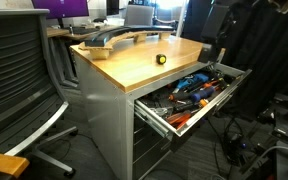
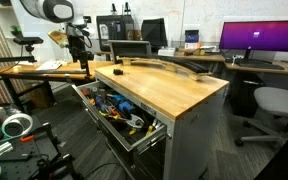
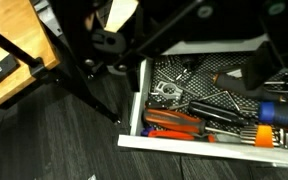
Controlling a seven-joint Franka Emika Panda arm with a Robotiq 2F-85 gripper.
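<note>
In exterior view 1, my gripper [image 1: 214, 53] has its dark fingers apart above the far part of the pulled-out drawer [image 1: 160, 126]. The wrist view looks down past the gripper's black body at the drawer's corner and pale front edge [image 3: 209, 148]. No object shows between the fingers, though the gripper's own parts cover much of that view. Tools crowd the drawer: an orange-and-black screwdriver [image 3: 174, 122], a blue-handled tool [image 3: 282, 113] and a small silver metal piece [image 3: 166, 91] are plain to see. A small yellow-and-black item [image 1: 161, 59] sits on the wooden top [image 1: 134, 68].
A long dark curved piece [image 2: 174, 66] lies along the cabinet top's back edge. An office chair [image 1: 26, 75] stands beside the cabinet. Dark cables lie on the floor [image 1: 199, 155] in front of the drawers. Much of the wooden top is bare.
</note>
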